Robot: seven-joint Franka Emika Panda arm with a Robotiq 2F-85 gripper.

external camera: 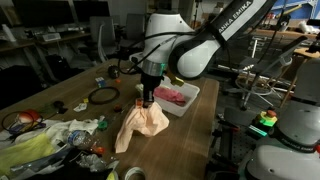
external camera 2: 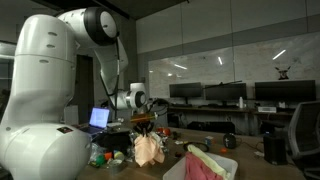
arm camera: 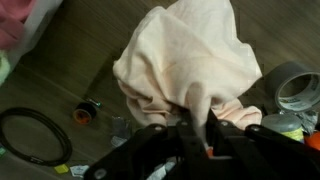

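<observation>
A pale peach cloth [external camera: 143, 124] hangs in loose folds beneath my gripper [external camera: 147, 98], which is shut on its upper part. In the wrist view the cloth [arm camera: 185, 65] spreads out below the dark fingers [arm camera: 157, 140], bunched where they pinch it. Exterior view 2 has the cloth [external camera 2: 149, 149] hanging down over the wooden table, left of the white bin. Whether its lowest edge touches the table cannot be made out.
A white bin [external camera: 192, 101] holding pink cloth stands behind and right of the gripper. Clutter and other cloths [external camera: 40, 148] cover the left side. A grey tape roll [arm camera: 294, 86] lies near the cloth. Bare table [external camera: 180, 150] shows at the front right.
</observation>
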